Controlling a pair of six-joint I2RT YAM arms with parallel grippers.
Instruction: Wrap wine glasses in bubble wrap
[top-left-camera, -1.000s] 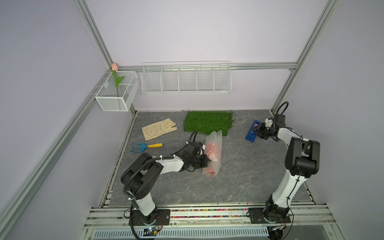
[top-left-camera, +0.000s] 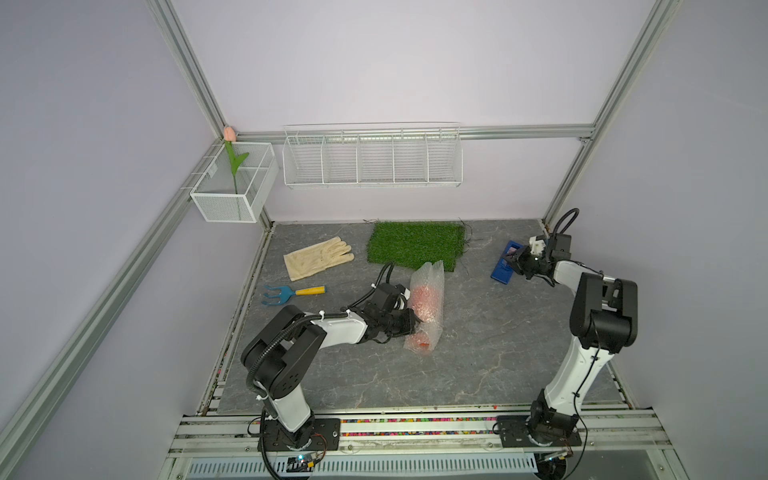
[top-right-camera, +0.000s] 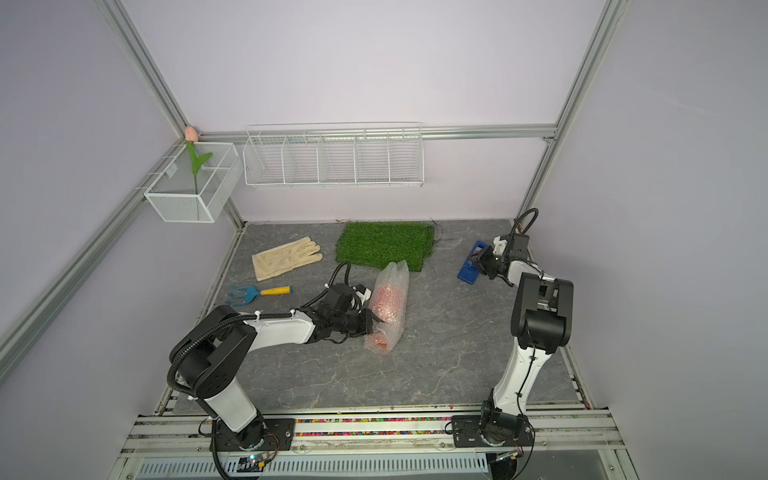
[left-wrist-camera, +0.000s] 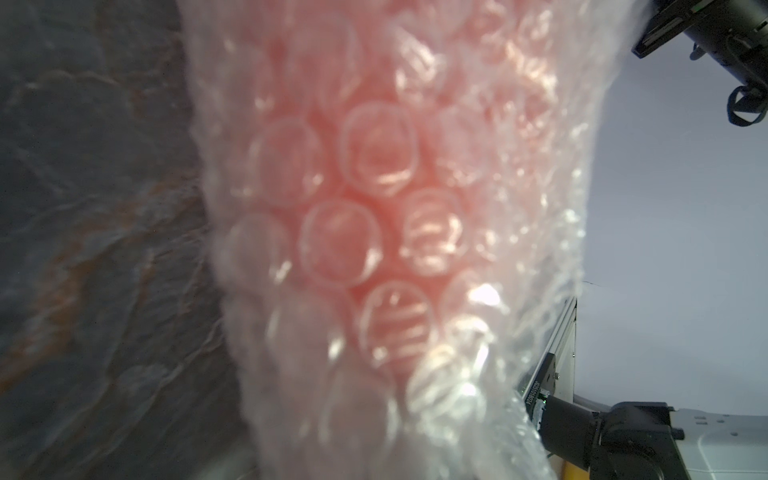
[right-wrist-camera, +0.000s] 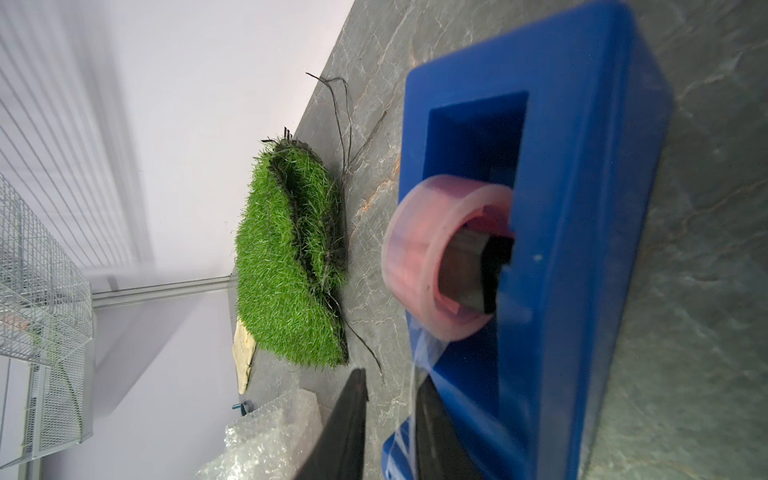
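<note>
A pinkish-red glass rolled in clear bubble wrap (top-left-camera: 426, 304) lies lengthwise near the table's middle. My left gripper (top-left-camera: 414, 321) is shut on the bubble wrap from its left side; the wrap fills the left wrist view and hides the fingertips. At the right, a blue tape dispenser (right-wrist-camera: 552, 264) carries a pink-cored tape roll (right-wrist-camera: 444, 256). Over the dispenser's front end my right gripper has its fingers part way apart. A clear tape strip (right-wrist-camera: 414, 408) runs down from the roll along the inner side of one finger; whether it is gripped does not show.
Behind the wrap lies a green turf mat (top-left-camera: 416, 244). To the left are a cream glove (top-left-camera: 316, 257) and a blue hand fork (top-left-camera: 280, 294) with a yellow handle. Bare table lies between wrap and dispenser and along the front.
The right gripper has shifted and turned very slightly above the dispenser. The left arm and the wrapped glass have stayed where they were.
</note>
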